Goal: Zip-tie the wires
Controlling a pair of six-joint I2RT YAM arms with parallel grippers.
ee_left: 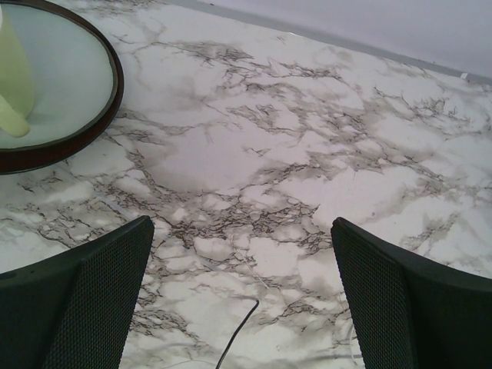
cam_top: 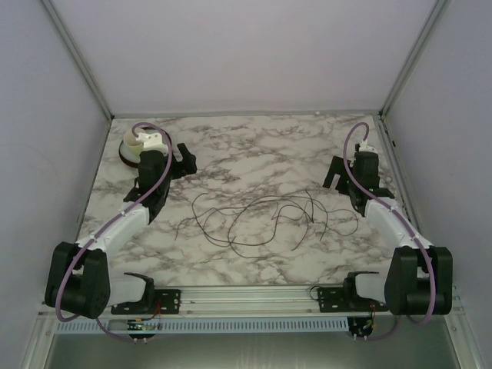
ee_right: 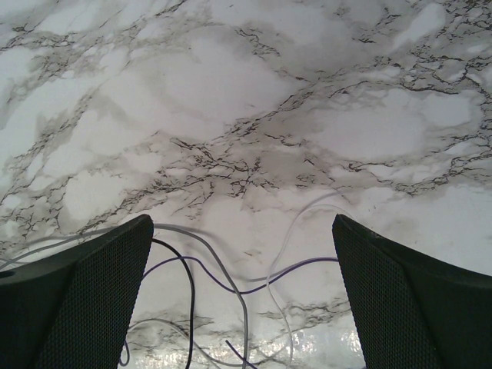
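Observation:
Several loose wires (cam_top: pixel 257 201) lie tangled across the front middle of the marble table. In the right wrist view, grey, black and purple wires (ee_right: pixel 241 292) cross one another below and between the fingers. A single dark wire (ee_left: pixel 237 330) shows low in the left wrist view. My left gripper (cam_top: pixel 189 160) hovers at the left, behind the wires, open and empty. On the other side my right gripper (cam_top: pixel 334 175) is open too, above and just behind the right end of the tangle. I cannot make out a zip tie in any view.
A dark-rimmed round plate (ee_left: pixel 119 77) with a pale green cup (ee_left: pixel 17 77) on it stands at the back left, partly behind the left arm. The back middle of the marble table (cam_top: pixel 254 146) is bare. Walls close in the sides and back.

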